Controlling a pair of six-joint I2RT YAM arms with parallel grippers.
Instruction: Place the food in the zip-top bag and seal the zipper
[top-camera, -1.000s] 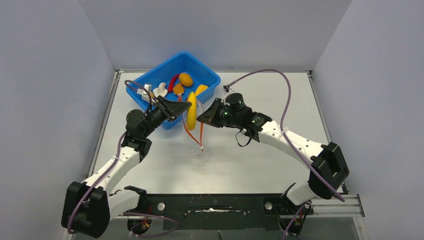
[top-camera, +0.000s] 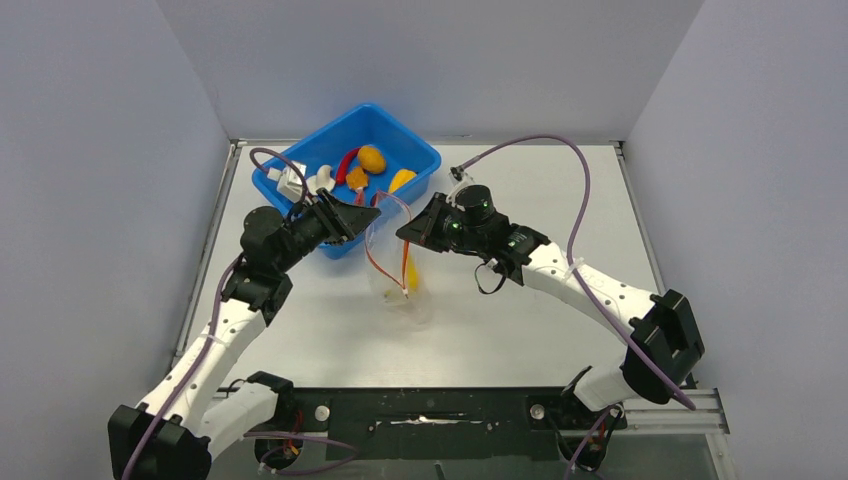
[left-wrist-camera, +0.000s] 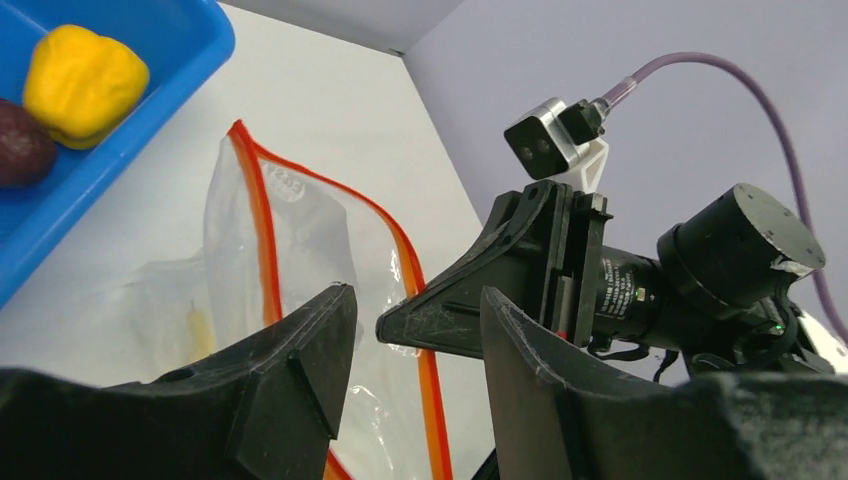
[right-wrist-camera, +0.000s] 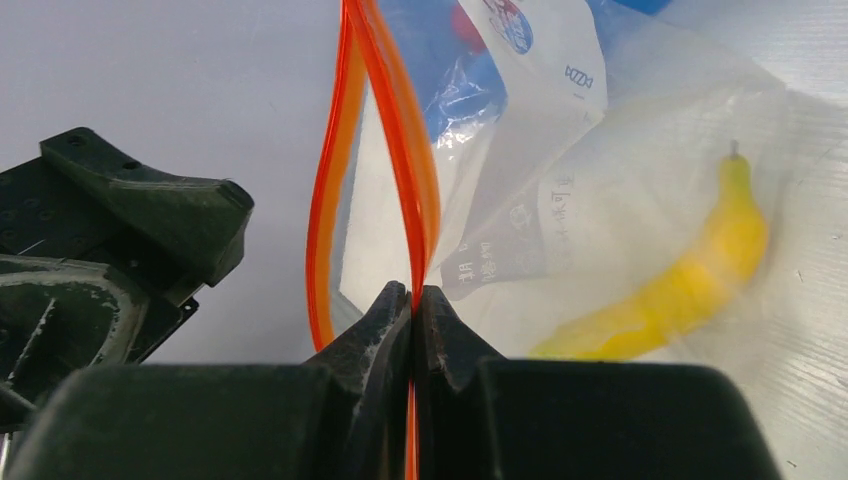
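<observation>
The clear zip bag (top-camera: 385, 250) with orange zipper stands upright in the middle of the table. A yellow banana (right-wrist-camera: 690, 280) lies inside it, seen through the plastic in the right wrist view. My right gripper is shut on the bag's orange zipper edge (right-wrist-camera: 410, 190). Beside the bag, at its upper left, my left gripper is open, with nothing between its fingers; the right gripper's body shows beyond that gap in the left wrist view.
The blue bin (top-camera: 320, 135) at the back left holds several foods, among them a yellow pepper (left-wrist-camera: 85, 85), a red chili (top-camera: 345, 163) and a potato (top-camera: 371, 159). The table's right and front parts are clear.
The banana has left my left gripper and is now down inside the bag. The left arm has shifted slightly up; the right has barely moved.
</observation>
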